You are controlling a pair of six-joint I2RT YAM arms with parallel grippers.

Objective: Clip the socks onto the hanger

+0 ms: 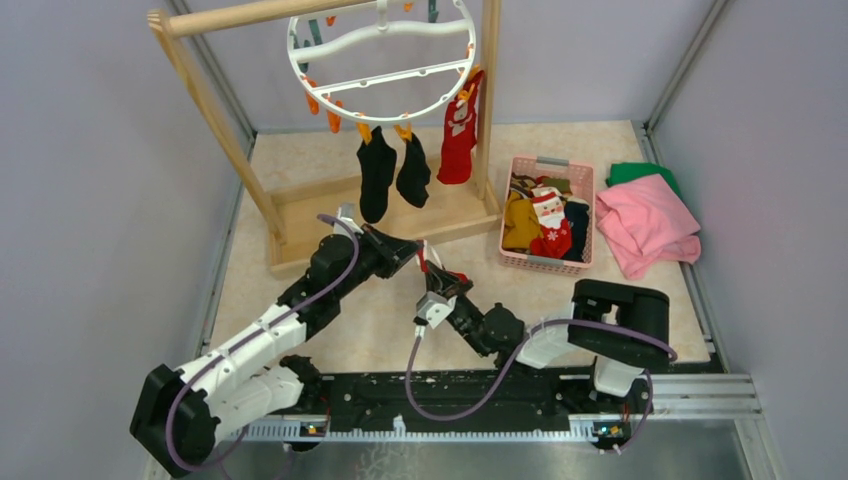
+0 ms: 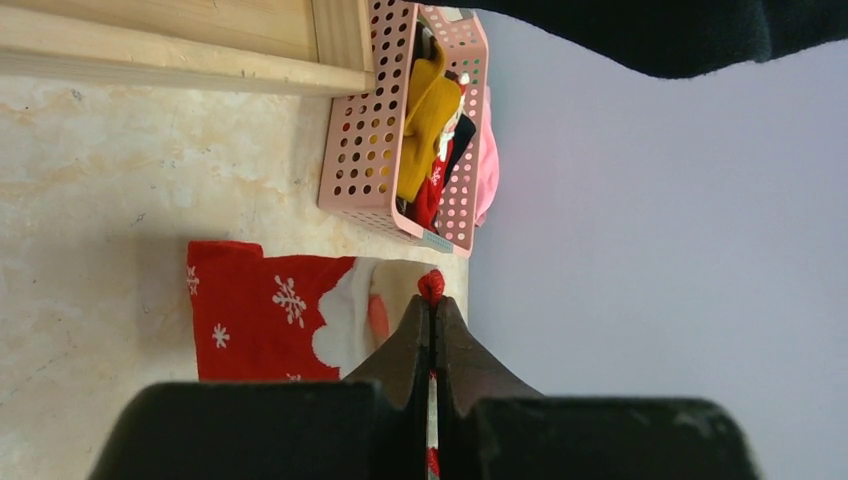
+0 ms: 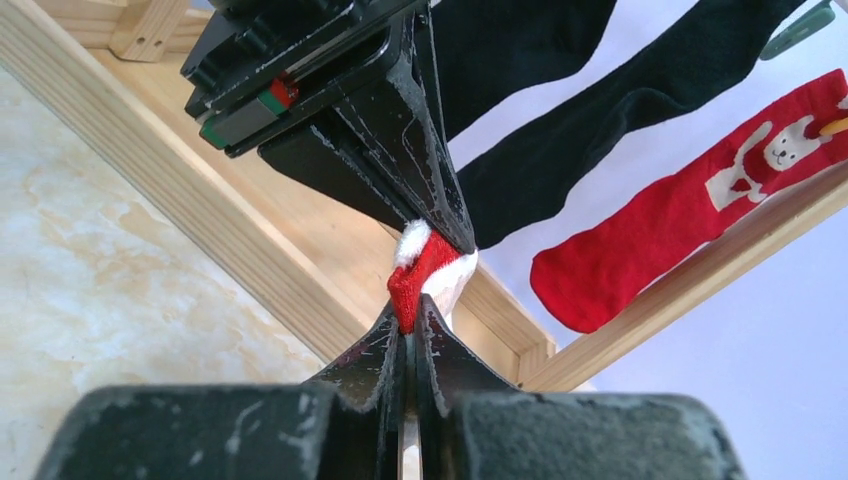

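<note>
A red and white snowflake sock (image 2: 265, 310) hangs between my two arms. My left gripper is shut on a corner of it, a red tuft showing at the tips. In the right wrist view, red and white fabric of the sock (image 3: 432, 268) runs from the left fingers (image 3: 420, 160) down to my right gripper, also shut on it. The white round hanger (image 1: 386, 118) is above, with two black socks (image 1: 375, 175) and a red sock (image 1: 458, 140) hanging from orange clips (image 1: 403, 131).
A pink basket (image 1: 545, 264) of several socks stands to the right, beside pink cloth (image 1: 645, 220) and green cloth (image 1: 640, 172). The wooden rack (image 1: 460, 229) stands behind the grippers. Table in front is mostly clear.
</note>
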